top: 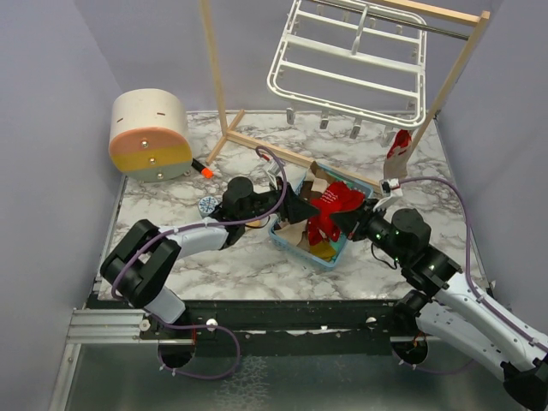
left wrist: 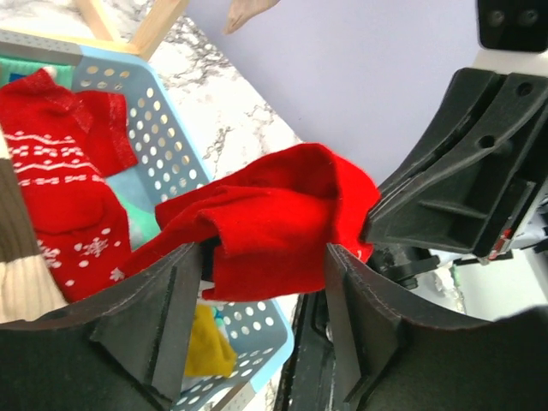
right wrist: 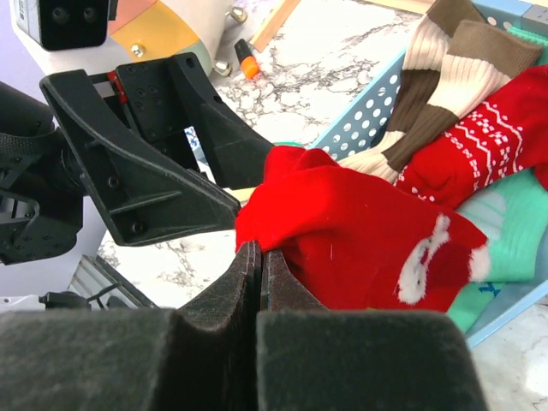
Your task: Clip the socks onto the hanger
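Note:
A red sock [top: 338, 199] with a white figure hangs over the blue basket, its edge pinched by my right gripper, which is shut on it. From the other side my left gripper reaches in; its fingers stand apart, with a fold of the sock [left wrist: 274, 248] in front of and between the tips. Whether the pads touch the cloth I cannot tell. The white hanger [top: 351, 54] is high at the back, clips along its lower edge. A red and pale sock [top: 398, 156] hangs below its right end.
In the blue basket [left wrist: 163, 120] lie another red patterned sock [left wrist: 64, 184], brown-and-cream socks [right wrist: 445, 86] and green cloth [right wrist: 514, 223]. A cream drum [top: 150, 128] and an orange-tipped marker [top: 202, 169] are at the left. Wooden rails frame the back.

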